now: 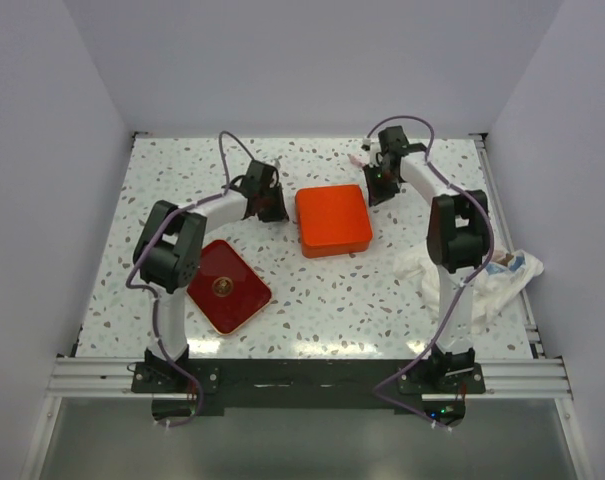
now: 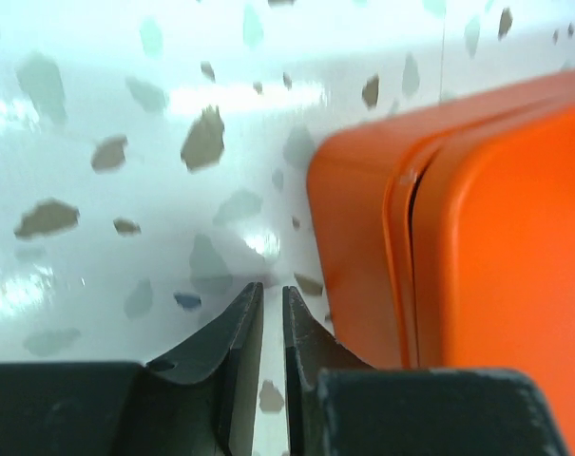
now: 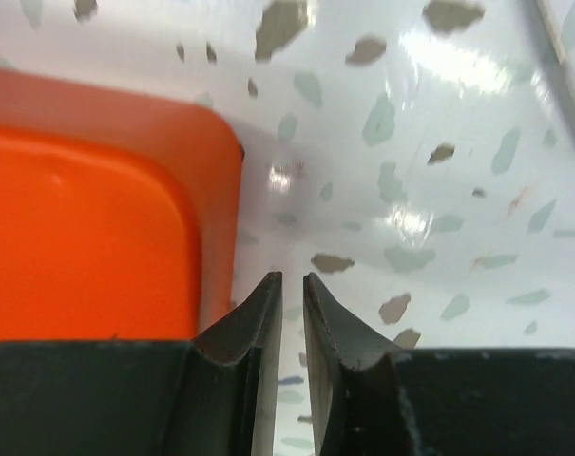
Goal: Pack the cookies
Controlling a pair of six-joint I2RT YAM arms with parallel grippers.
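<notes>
An orange box (image 1: 332, 215) with its lid fitted stands in the middle of the table, its seam showing in the left wrist view (image 2: 363, 228). My left gripper (image 1: 282, 216) is beside its left side, apart from it; in its wrist view the fingertips (image 2: 274, 293) are close together over bare table. My right gripper (image 1: 377, 200) is just off the box's right side, its fingertips (image 3: 293, 283) also close together with nothing visible between them, beside the box's rounded corner (image 3: 211, 161).
A dark red tray (image 1: 232, 300) lies at the front left. A white crumpled cloth or bag (image 1: 492, 290) lies at the right. A small pinkish item (image 1: 356, 160) is behind the right gripper. The front middle is clear.
</notes>
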